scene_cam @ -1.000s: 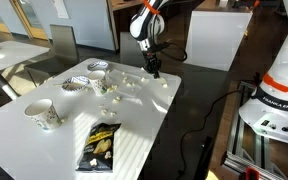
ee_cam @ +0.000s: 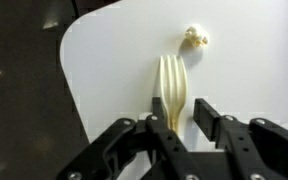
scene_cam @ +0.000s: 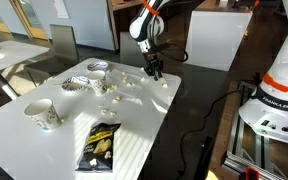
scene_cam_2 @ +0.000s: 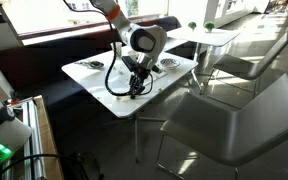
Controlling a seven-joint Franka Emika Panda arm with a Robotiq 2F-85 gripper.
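A fork (ee_cam: pixel 172 82) with pale tines and an orange-toned neck lies on the white table in the wrist view. Its tines point away from my gripper, and its handle runs back between the fingers. A gap shows between the two fingers, one on each side of the fork; contact with it cannot be made out. From exterior view 1, the gripper (scene_cam: pixel 156 73) is low over the far right end of the table, and the fork is too small to tell.
A popcorn-like piece (ee_cam: pixel 196 36) lies beyond the tines. On the white table (scene_cam: pixel 44 150) stand a large cup (scene_cam: pixel 43 114), another cup (scene_cam: pixel 98 79), a black snack bag (scene_cam: pixel 99 147) and scattered crumbs. The table edge is close beside the gripper.
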